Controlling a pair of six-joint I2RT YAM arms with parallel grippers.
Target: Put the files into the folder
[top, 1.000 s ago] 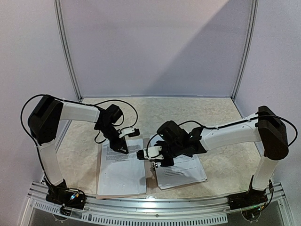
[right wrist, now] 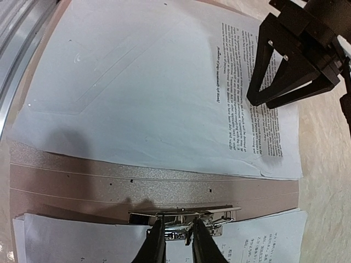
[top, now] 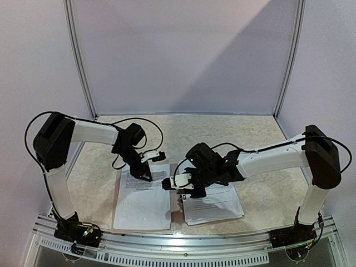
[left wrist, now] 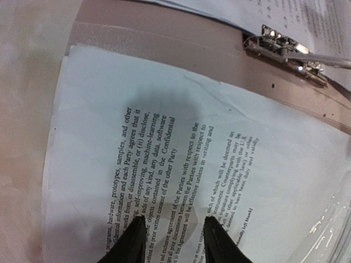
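Observation:
An open, see-through brownish folder [right wrist: 164,187] lies flat, with a white paper stack on either half. The left stack [top: 143,206] bears print near its far end; the right stack [top: 214,204] lies partly under my right arm. At the fold sits a metal clip [left wrist: 285,52] with a thin lever sticking out. Low over the left stack's printed end, my left gripper is open, nothing visible between its fingers. At the clip, my right gripper is shut on the lever [right wrist: 189,233], which shows between its fingers.
The metal frame rail [top: 183,239] runs close along the folder's near edge. Bare tabletop [top: 261,133] lies behind and to the right of the folder. Cables [top: 161,130] loop over both arms.
The folder and its left stack have shifted very slightly over the last second. My right gripper has moved only a few pixels; the left arm looks still.

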